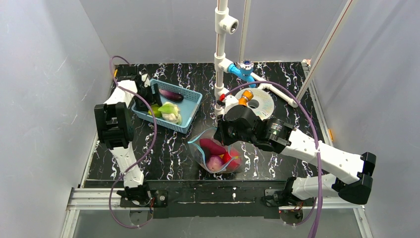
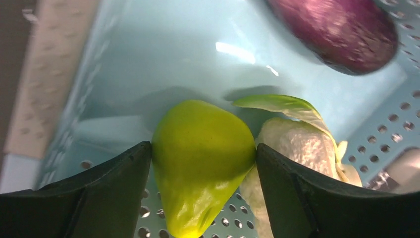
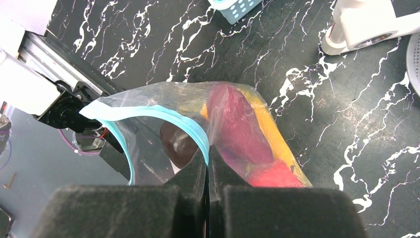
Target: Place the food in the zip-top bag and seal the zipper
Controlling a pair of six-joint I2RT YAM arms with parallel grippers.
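Note:
In the blue basket [image 1: 190, 119], a yellow-green pepper [image 2: 200, 163] sits between the fingers of my left gripper, which touch it on both sides. A cauliflower [image 1: 171, 113] with green leaves lies right beside it, and a dark purple eggplant [image 1: 171, 95] is farther back. The clear zip top bag [image 1: 197, 153] stands with its mouth wide, holding several foods, among them a purple-red one [image 1: 212, 147], an onion [image 1: 214, 163] and something red [image 1: 231, 157]. My right gripper is shut on the bag's light-blue zipper rim [image 3: 173, 116].
A white pipe stand [image 1: 221, 59] rises behind the bag, with blue and orange valve parts. Behind my right gripper lies a round white perforated disc [image 1: 262, 103]. Dark marbled table [image 1: 163, 158] is bare between the basket and the bag.

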